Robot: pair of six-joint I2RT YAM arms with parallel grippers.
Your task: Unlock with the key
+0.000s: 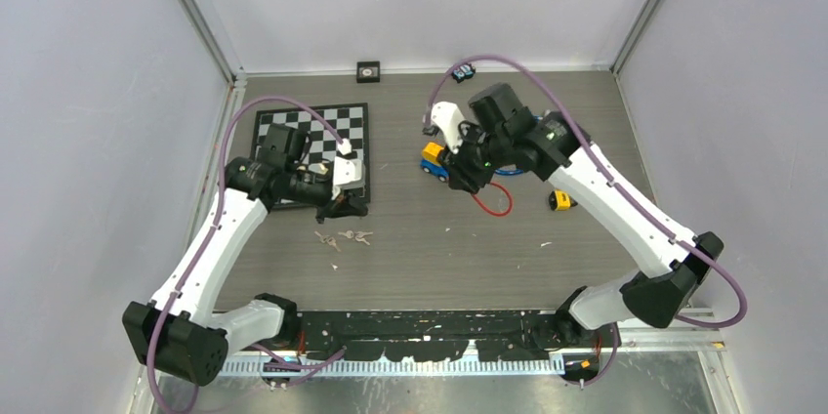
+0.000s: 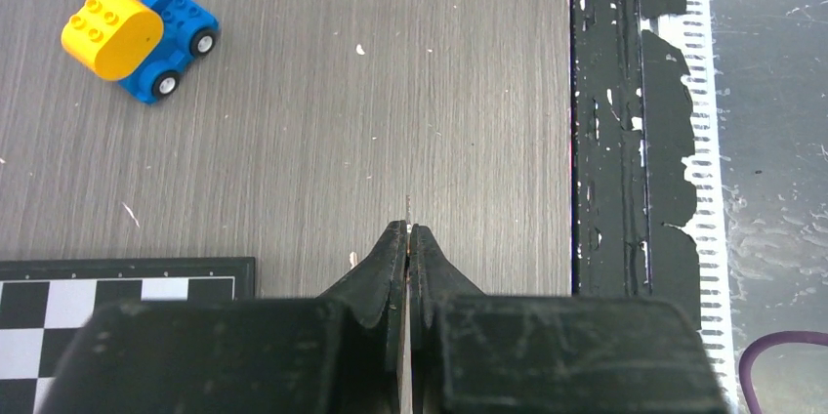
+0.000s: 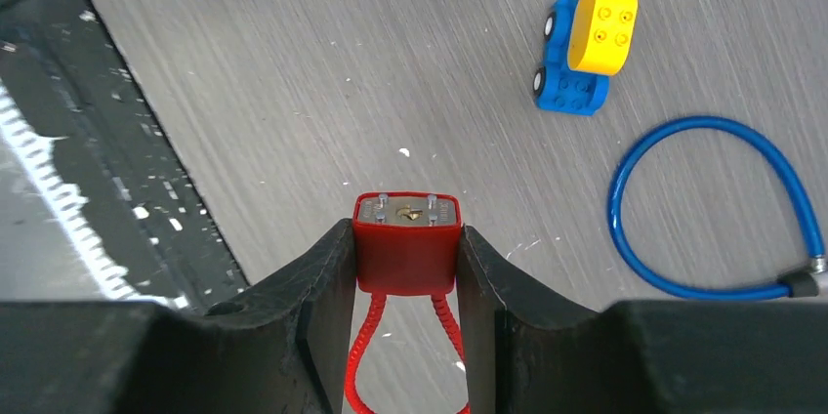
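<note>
The red padlock (image 3: pixel 406 258) is clasped between the fingers of my right gripper. Its metal face with a brass keyhole shows on top, and a long red shackle (image 3: pixel 363 351) hangs below. In the top view this gripper hides the lock body, leaving the red shackle (image 1: pixel 500 211) visible. My left gripper is shut; a thin, dark sliver (image 2: pixel 408 207) stands out from between its tips, perhaps a key edge-on, too narrow to be sure. Several loose keys (image 1: pixel 355 236) lie on the table just below the left gripper in the top view.
A blue and yellow toy car (image 1: pixel 435 158) stands near the right gripper. The blue cable lock (image 3: pixel 625 214) lies beyond it. Also on the table are a yellow padlock (image 1: pixel 560 200) and a checkerboard (image 1: pixel 357 113). The table's front middle is clear.
</note>
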